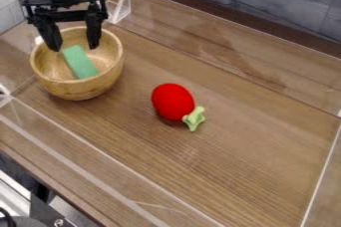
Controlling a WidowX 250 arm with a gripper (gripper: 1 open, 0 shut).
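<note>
A wooden bowl (pixel 78 87) sits at the left of the table, with a green block (pixel 80 64) lying inside it. My black gripper (pixel 66 27) is over the back rim of the bowl, behind the green block, open, its fingers pointing down and apart from the block. A red round object (pixel 173 103) with a small light green piece (pixel 194 119) at its lower right lies near the middle of the table.
The wooden table (pixel 253 62) is clear across its right side and front. The table's left edge borders a dark area at the lower left.
</note>
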